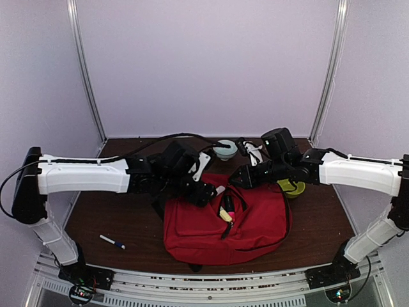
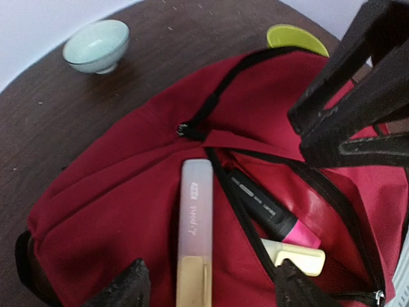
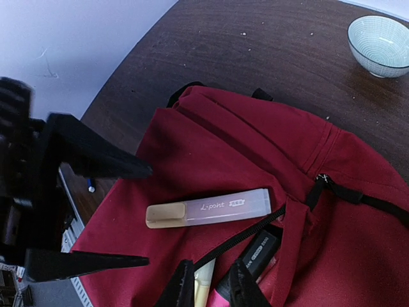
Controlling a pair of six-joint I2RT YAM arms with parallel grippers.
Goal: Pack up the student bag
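Note:
A highlighter pen with a cream cap lies on the front of the red bag, just outside the unzipped pocket. Over its capped end hovers my left gripper, open, its fingers apart on either side and clear of the pen. Inside the pocket lie a black pen with a pink end and a cream-capped pen. My right gripper hangs above the bag with a narrow gap between its fingertips and nothing in it.
A white marker with a dark cap rests on the bare left part of the table. Behind the bag stand a pale bowl and a yellow-green bowl. Both arms come close together over the bag.

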